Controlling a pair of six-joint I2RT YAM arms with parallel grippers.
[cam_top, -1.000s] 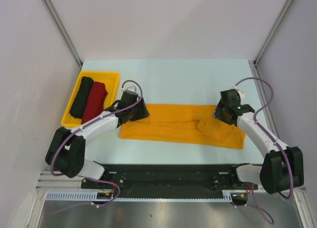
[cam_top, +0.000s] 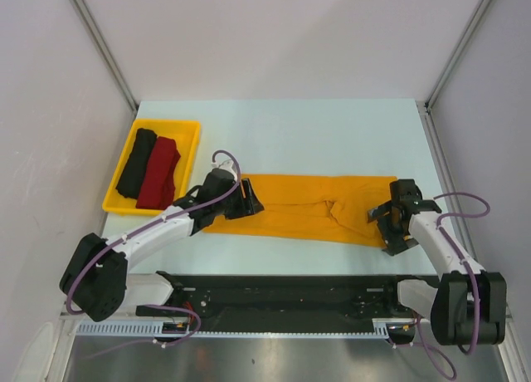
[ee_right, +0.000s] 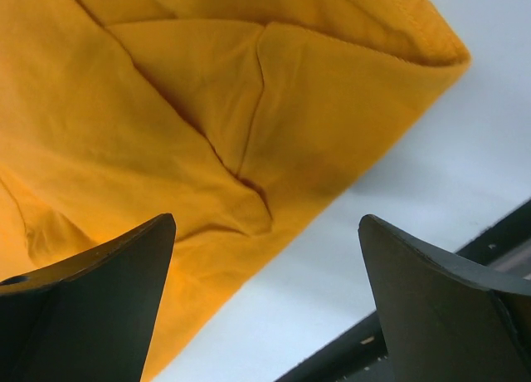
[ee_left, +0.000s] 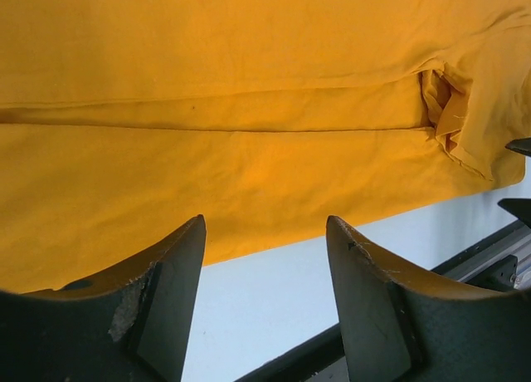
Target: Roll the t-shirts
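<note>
An orange t-shirt [cam_top: 286, 222] lies folded into a long strip across the table. Bunched folds [ee_left: 448, 112] show right of its middle, and its right part has a creased, layered end [ee_right: 315, 108]. Above the left part of the strip is my left gripper, open, with bare table and cloth visible between its fingers. At the right end, my right gripper hangs open over the near corner and edge of the shirt. In the yellow bin lie a dark rolled shirt [cam_top: 136, 163] and a dark red rolled shirt [cam_top: 158, 174].
The yellow bin [cam_top: 190, 137] stands at the back left of the white table [cam_top: 290, 137]. Behind the shirt the table is clear. A narrow white strip runs between the shirt and the dark front rail [cam_top: 274, 295].
Over the last second my right gripper has come toward the near right corner of the shirt. My left gripper has moved slightly toward the front and right.
</note>
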